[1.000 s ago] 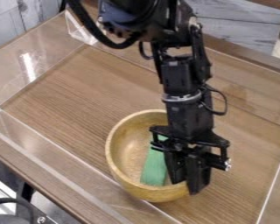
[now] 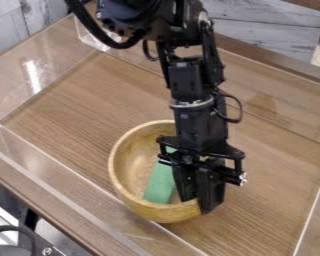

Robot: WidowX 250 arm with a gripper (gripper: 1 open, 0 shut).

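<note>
A round wooden bowl (image 2: 127,165) sits on the wooden table, holding a green object (image 2: 162,180) near its middle. My black gripper (image 2: 200,190) reaches down over the right part of the bowl, its lower end at the bowl's front right rim. The arm hides much of the bowl's inside, and I cannot tell what is between the fingers.
The bare table (image 2: 69,100) has free room to the left and right of the bowl. Grey boards run along the back. A dark cable lies at the lower left corner.
The bowl has shifted slightly left. My gripper is a little further left than it was a second ago.
</note>
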